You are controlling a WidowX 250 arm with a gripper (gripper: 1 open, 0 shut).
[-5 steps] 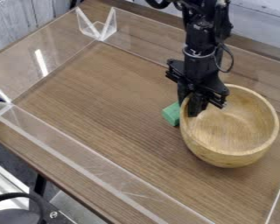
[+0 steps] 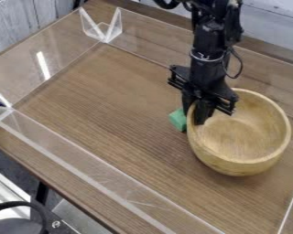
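A large tan bowl (image 2: 241, 142) sits at the right of the table. The black gripper (image 2: 200, 110) is over its near-left rim, fingers pointing down at that edge; whether it grips the rim is hard to tell. A small green object (image 2: 179, 120) lies just left of the bowl, beside the fingers and partly hidden.
The wooden table (image 2: 88, 137) is mostly clear to the left and front. A clear V-shaped holder (image 2: 102, 26) stands at the back left. A black cable-like part (image 2: 21, 222) is at the bottom left corner.
The gripper's body has shifted slightly, with its fingers staying at the bowl's left edge. The bowl and green object look nearly unchanged.
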